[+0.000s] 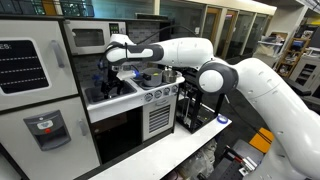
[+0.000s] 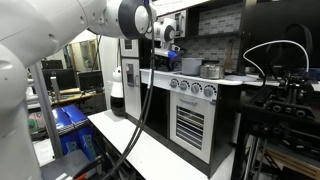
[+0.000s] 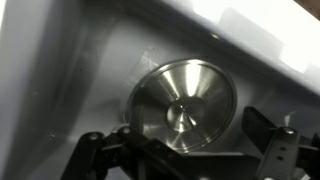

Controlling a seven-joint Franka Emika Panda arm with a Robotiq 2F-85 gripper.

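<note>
A round, shiny metal lid (image 3: 185,105) with a knob at its middle lies in the grey basin of the sink (image 3: 85,85) in the wrist view. My gripper is open above it, its dark fingers (image 3: 262,127) spread to either side of the lid's near part. Nothing shows between them as held. In exterior view 1 the gripper hangs over the sink at the left of the toy kitchen counter; its fingertips are too small and dark there to make out.
A metal pot (image 2: 211,70) stands on the stove part of the counter, right of the sink. A microwave (image 1: 88,38) sits above the sink's left side, near the arm. The white table (image 1: 150,155) in front is largely clear.
</note>
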